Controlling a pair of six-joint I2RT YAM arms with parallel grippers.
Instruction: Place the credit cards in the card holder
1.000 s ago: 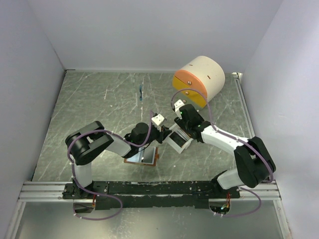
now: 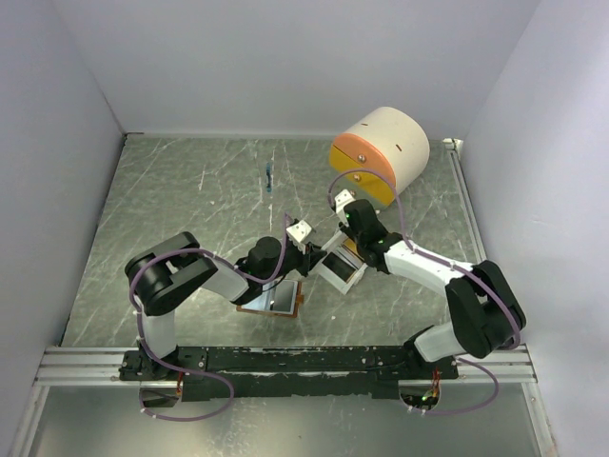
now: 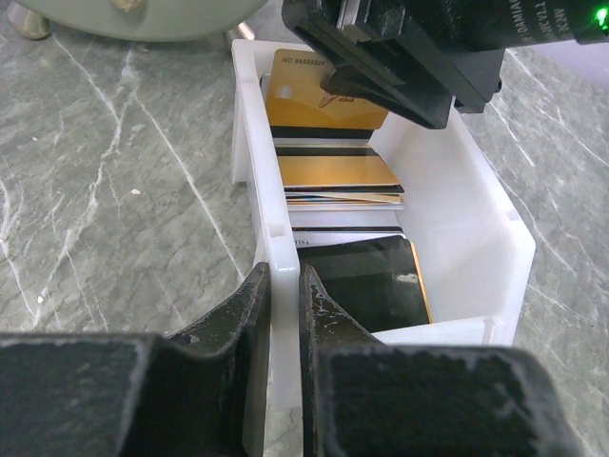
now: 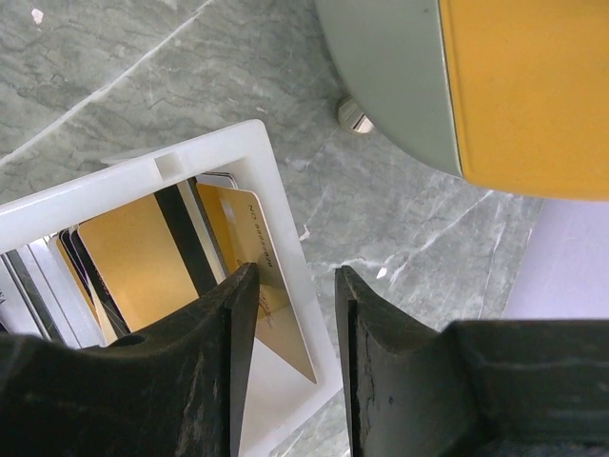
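Observation:
A white open box [image 3: 466,195] holds a row of cards: a gold card [image 3: 319,90] at the far end, more gold and white ones behind each other, and a black card [image 3: 366,281] leaning at the near end. My left gripper is shut on the box's long side wall near that end. Over the far end hangs my right gripper, its fingers apart. One of its fingers [image 4: 245,295] is inside against or just over the end gold card; the other is outside the wall. No card is clamped between them.
A dark, brown-edged case [image 2: 276,297] lies by the left forearm; whether it holds cards cannot be told. A cream cylinder with orange and yellow drawers [image 2: 395,143] stands behind the box, close to the right gripper. The left rear tabletop is mostly clear.
The right arm has shifted slightly around the far end of the box. The left arm and the box have stayed almost in place.

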